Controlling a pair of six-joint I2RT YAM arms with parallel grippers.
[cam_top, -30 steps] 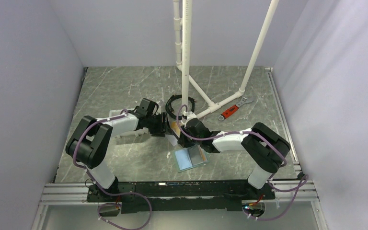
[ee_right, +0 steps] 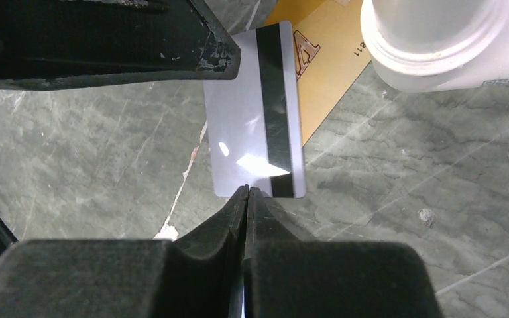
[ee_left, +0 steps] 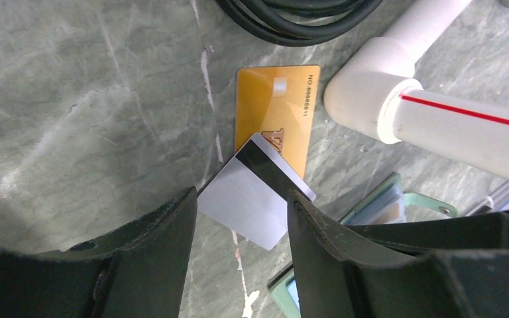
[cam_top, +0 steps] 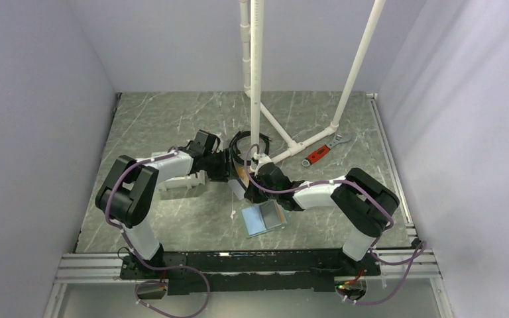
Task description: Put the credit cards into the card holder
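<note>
A white card with a black stripe [ee_left: 242,199] lies on the table, its striped corner overlapping a gold card [ee_left: 275,99]. In the left wrist view my left gripper stands open over the white card, nothing held between its fingers. My right gripper is shut at the white card's near edge; nothing shows between its fingertips, and whether they touch the card I cannot tell. The card holder [cam_top: 263,218] lies open on the table just in front of the right gripper, a blue panel on its left and a grey one on its right.
White pipes [cam_top: 298,147] stand close behind and right of the cards. A coiled black cable [cam_top: 242,139] lies at the back, a red-handled wrench [cam_top: 325,151] farther right. Under the left arm is a white rack [cam_top: 180,182]. The front left table is clear.
My left gripper has shifted slightly toward the back. The right arm is nearly still; the card holder has not moved.
</note>
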